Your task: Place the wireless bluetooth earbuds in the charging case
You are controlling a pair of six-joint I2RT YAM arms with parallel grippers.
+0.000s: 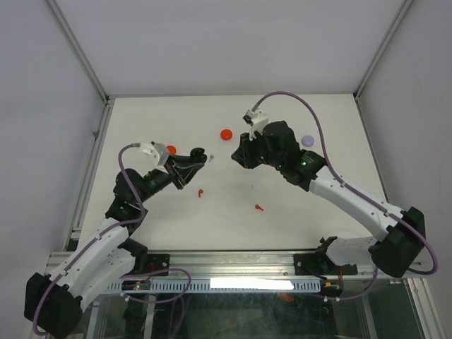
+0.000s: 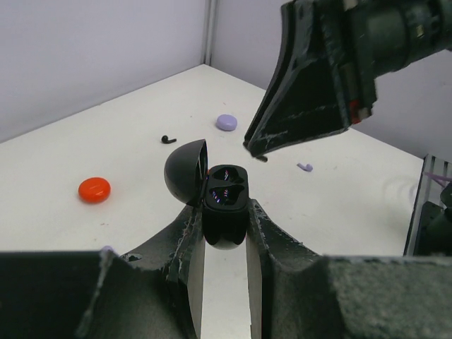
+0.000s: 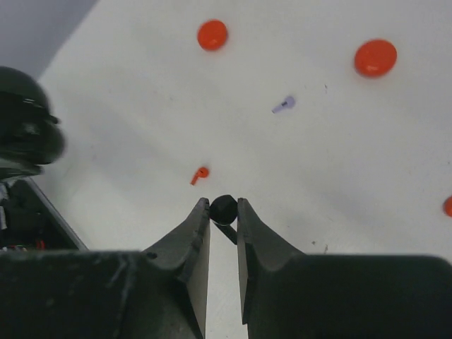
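My left gripper (image 1: 185,169) holds the open black charging case (image 2: 224,208) aloft over the left half of the table, its two empty-looking wells facing up in the left wrist view. My right gripper (image 1: 244,157) is shut on a small black earbud (image 3: 223,210), its stem hanging between the fingertips in the right wrist view. It is to the right of the case and apart from it.
The white table (image 1: 311,212) carries red discs (image 1: 226,134), a lilac disc (image 1: 308,140), small red pieces (image 1: 259,207) and a small lilac piece (image 3: 286,104), with bare space between them.
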